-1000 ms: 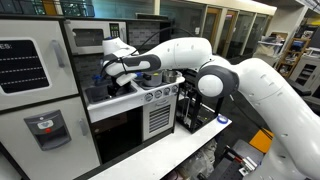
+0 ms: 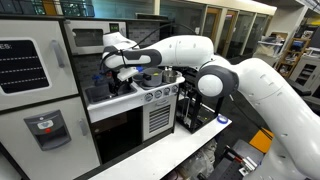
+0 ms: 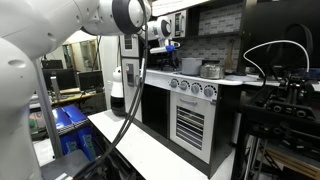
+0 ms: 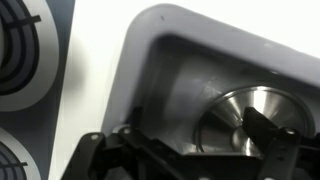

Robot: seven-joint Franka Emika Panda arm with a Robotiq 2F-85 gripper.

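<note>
In the wrist view my gripper is open, its two dark fingers spread wide over a grey sink basin [image 4: 150, 60]. Inside the basin lies a round shiny metal piece [image 4: 225, 110], a lid or a bowl; I cannot tell which. The right finger covers part of it, and nothing shows between the fingers as held. From the first exterior view, the white arm [image 2: 185, 48] reaches across the toy kitchen counter with its hand pointing down by the sink. The fingertips are hard to make out there against the dark background.
Burner rings [image 4: 22, 50] lie left of the sink in the wrist view. A metal pot [image 3: 211, 70] stands on the stove, right of the hand in the second exterior view. The tiled backsplash [image 3: 215, 47] rises behind the counter. The white lower table [image 3: 160, 150] looks largely clear.
The hand has risen slightly above the sink over the last second. No other object has visibly moved.
</note>
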